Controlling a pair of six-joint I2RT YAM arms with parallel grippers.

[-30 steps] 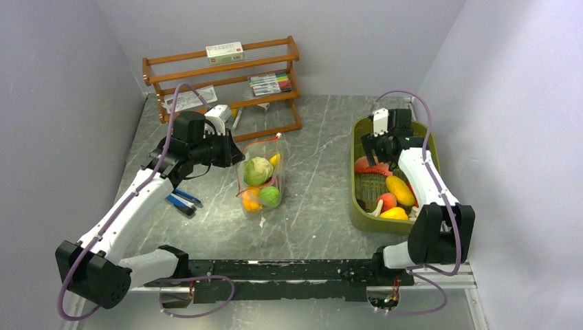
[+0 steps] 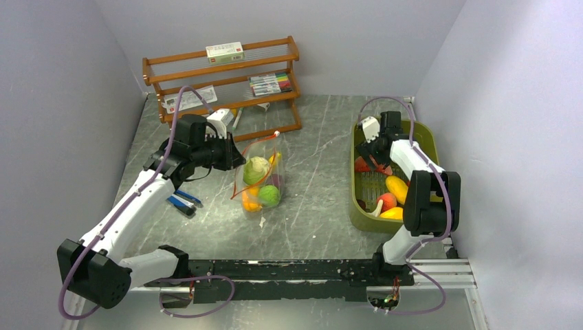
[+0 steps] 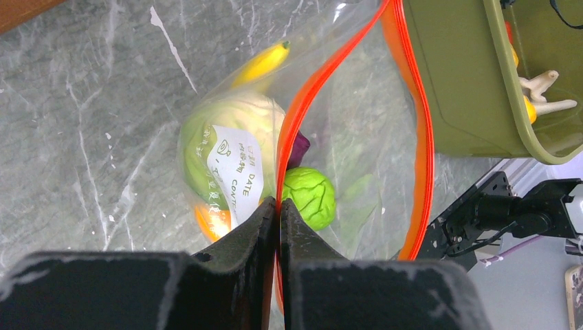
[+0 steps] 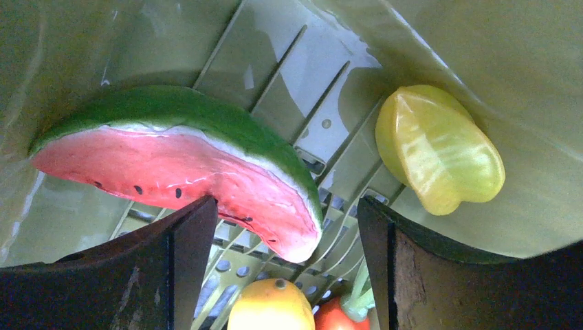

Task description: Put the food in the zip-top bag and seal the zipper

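The clear zip top bag (image 3: 364, 199), edged with an orange zipper strip, stands mouth-open with several foods inside. In it are a pale green cabbage (image 2: 257, 170), a small green ball-shaped vegetable (image 3: 311, 197), something orange (image 2: 251, 199), something purple and a yellow piece (image 3: 262, 63). My left gripper is shut on the bag's orange edge. Inside the green bin, my right gripper is open with nothing held. A watermelon slice (image 4: 185, 158) lies just beyond its left finger, and a yellow-green star fruit (image 4: 438, 148) lies beyond the right one.
The olive-green bin (image 2: 355, 206) at the right also holds a yellow fruit (image 2: 397, 188), a peach-coloured one (image 2: 387, 201) and others. A wooden rack (image 2: 295, 110) stands at the back. Blue-handled tools (image 2: 184, 203) lie left of the bag. Bare table separates bag and bin.
My right gripper has gone lower in the bin, over the watermelon slice. The left gripper has shifted slightly right, and the bag's near mouth edge has moved left.
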